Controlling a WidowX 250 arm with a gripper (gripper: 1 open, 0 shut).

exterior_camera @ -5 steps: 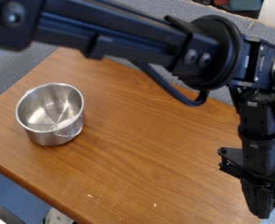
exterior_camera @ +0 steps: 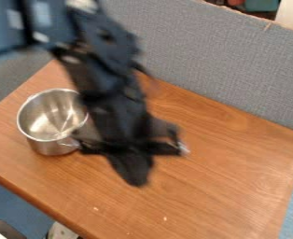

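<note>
A steel pot (exterior_camera: 43, 126) stands on the left of the wooden table, empty. My gripper (exterior_camera: 134, 168), blurred, is over the table just right of the pot, its fingers pointing down. It looks shut, and I see nothing between its fingers.
A grey padded wall (exterior_camera: 236, 65) runs along the back. A blue strip (exterior_camera: 292, 210) lies at the right edge. The right and front middle of the table are clear.
My arm and gripper have swung left from the right edge of the table to beside the pot. The pot stands where it was.
</note>
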